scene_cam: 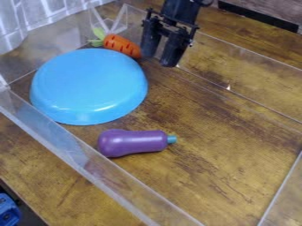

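Note:
My black gripper [163,44] hangs at the top centre of the camera view, just right of a toy carrot [122,45] with a green top; whether its fingers are open or shut is unclear. A light blue upturned bowl or lid [88,82] rests on the wooden surface at the left. Below it lies a purple toy eggplant [132,141] with a teal tip.
Clear plastic walls [78,162] border the work area. The wooden floor [224,141] is bare across the right and middle. A small blue object [6,212] is at the lower left corner, outside the wall.

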